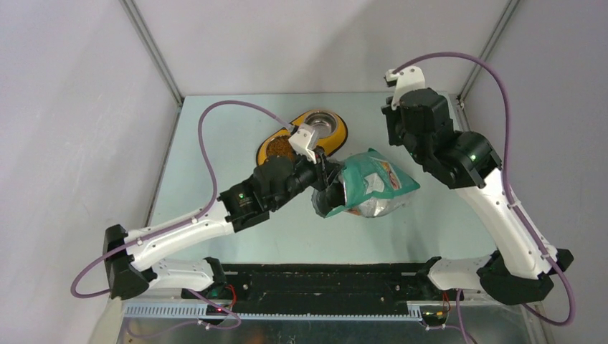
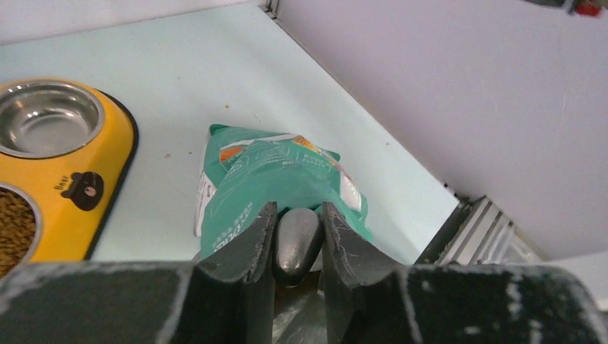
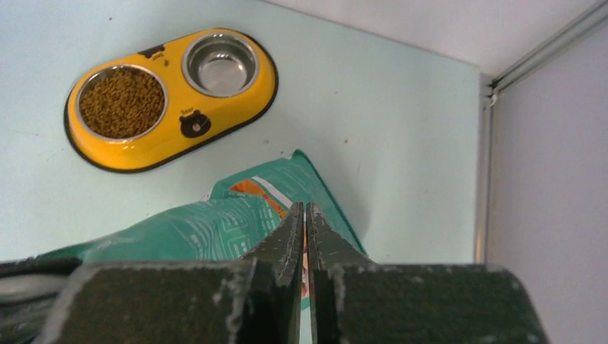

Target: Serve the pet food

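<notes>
A teal pet food bag lies tipped on the table, its open end toward my left gripper. In the left wrist view the fingers are closed on a rounded metal piece, seemingly a scoop, at the bag's mouth; whether bag film is also pinched is unclear. The yellow double feeder stands behind, with kibble in its left bowl and the right steel bowl empty. My right gripper is shut with nothing visible between its fingers, raised above and right of the bag.
Pale table is clear on the left and at the right rear. White walls with metal rails border the back and sides. My right arm reaches over the table's right part.
</notes>
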